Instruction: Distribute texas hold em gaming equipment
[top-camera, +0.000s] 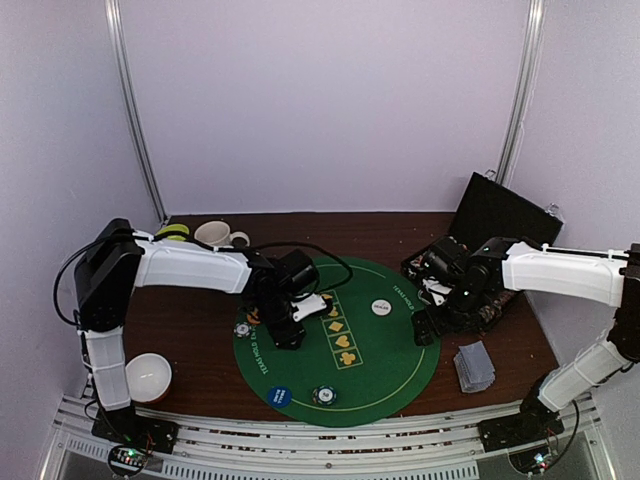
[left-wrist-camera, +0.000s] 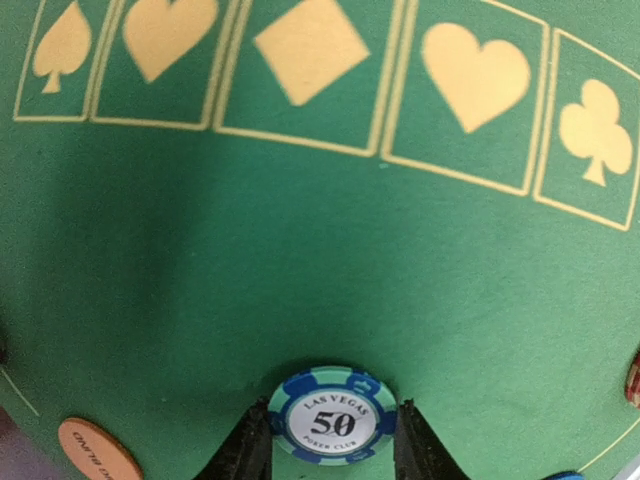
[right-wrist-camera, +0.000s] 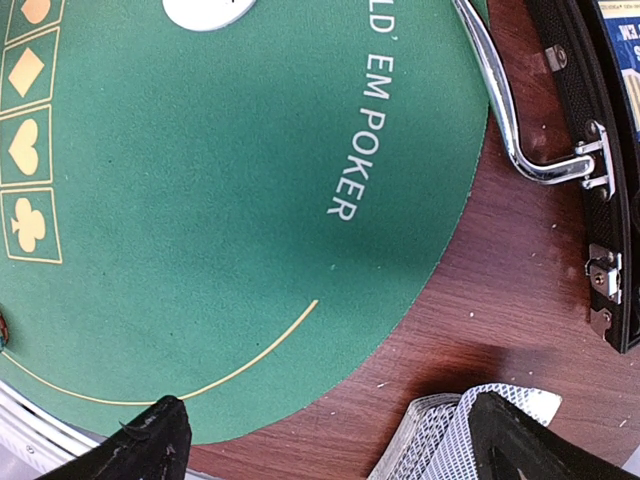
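My left gripper is shut on a 50 chip (left-wrist-camera: 330, 425), held above the green mat (left-wrist-camera: 300, 260) below the row of card suits; in the top view that gripper (top-camera: 289, 335) is over the mat's left half. My right gripper stands open over the mat's right edge, near a deck of cards (top-camera: 474, 368). Other chips (top-camera: 324, 395) (top-camera: 243, 329), a blue blind button (top-camera: 280, 397) and a white dealer button (top-camera: 381, 307) lie on the mat.
An open black case (top-camera: 500, 213) stands at the back right, partly behind the right arm. A mug (top-camera: 213, 234) and a yellow bowl (top-camera: 172, 230) are at the back left, a white bowl (top-camera: 149, 377) at the front left.
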